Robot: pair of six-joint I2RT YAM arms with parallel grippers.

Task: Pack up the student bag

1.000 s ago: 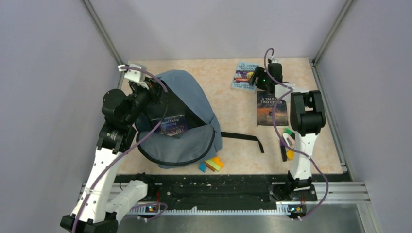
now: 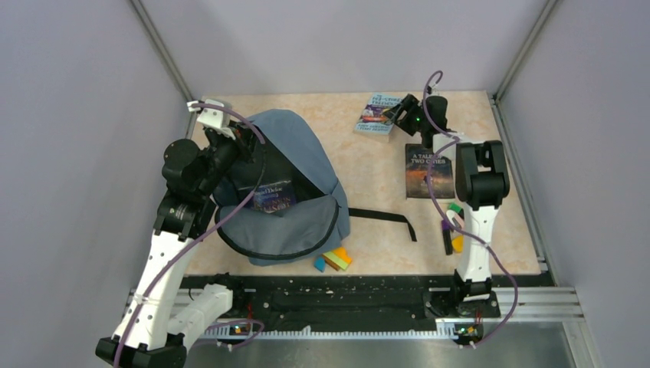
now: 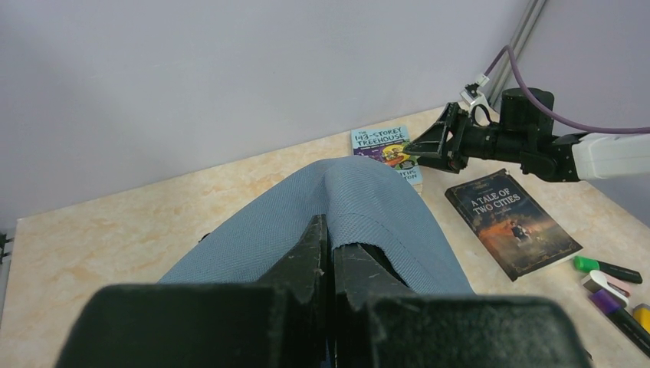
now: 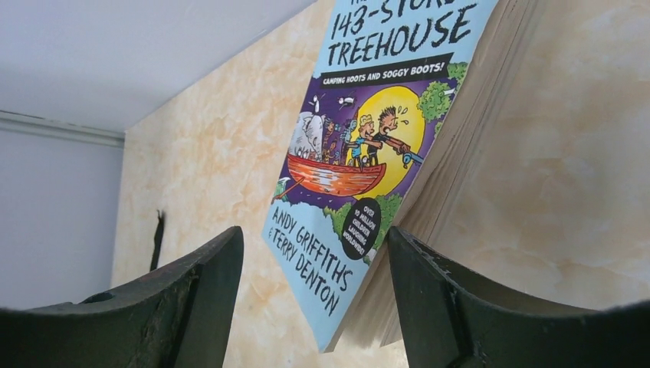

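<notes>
The blue-grey bag [image 2: 257, 228] stands gaping at the left, with a dark book [image 2: 274, 197] inside. My left gripper [image 2: 247, 139] is at its upper edge, shut on the bag's cloth [image 3: 364, 195], which rises in folds around the fingertips. At the back lies the Treehouse book [image 4: 360, 153], its cover tilted and its page edge lifted off the table. My right gripper [image 2: 393, 115] stands part open at that book's lower corner. One of its fingers [image 4: 429, 284] meets the page side; the other is clear of the cover. A Tale of Two Cities [image 3: 515, 218] lies flat nearby.
Markers [image 3: 621, 322], an eraser [image 3: 605, 287] and small items lie at the right front. Coloured blocks [image 2: 336, 258] sit by the bag's front. A black strap [image 2: 383, 215] stretches rightward from the bag. The table's middle is bare.
My right gripper has moved left and slightly back. The Treehouse book has shifted left and now stands tilted, its page edge showing. The left arm and the bag look unchanged.
</notes>
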